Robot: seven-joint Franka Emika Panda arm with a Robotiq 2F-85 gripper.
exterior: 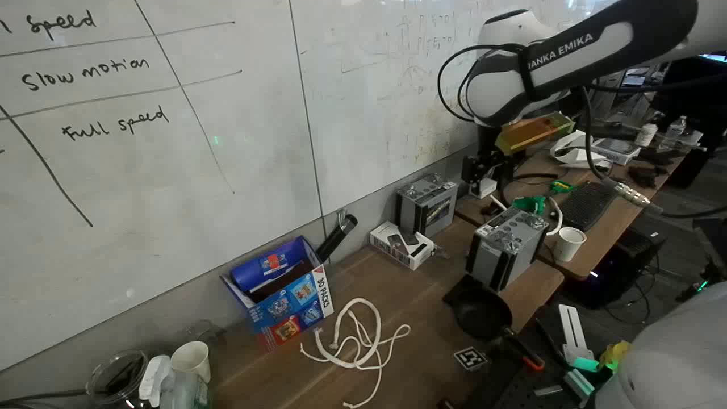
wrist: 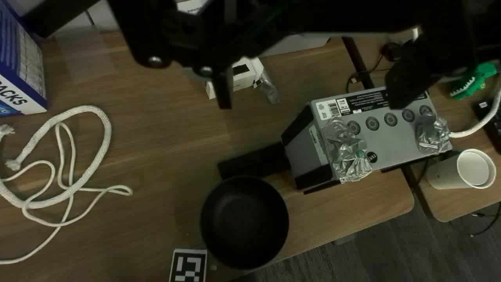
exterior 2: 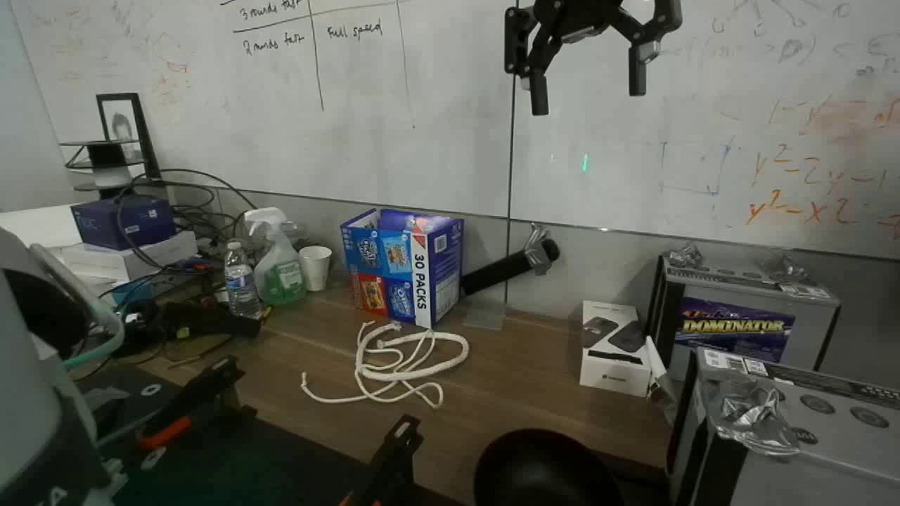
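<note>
High above the table my gripper (exterior 2: 588,102) stands open, its two fingers wide apart with only whiteboard behind the gap. In the wrist view its dark fingers (wrist: 222,89) hang over the table, nothing between them. A white rope (exterior 2: 401,358) lies in loose loops on the wood, well below and apart from the gripper. Behind the rope is a blue snack box (exterior 2: 422,270), open at the top. A black pan (wrist: 244,221) rests near the front edge, beside a grey battery (wrist: 371,136).
A second battery (exterior: 426,204) and a white phone box (exterior: 402,244) stand against the wall. Paper cups (exterior: 569,243), a spray bottle (exterior 2: 280,261) and a water bottle (exterior 2: 240,280) stand farther out. Bare wood lies between the rope and the phone box.
</note>
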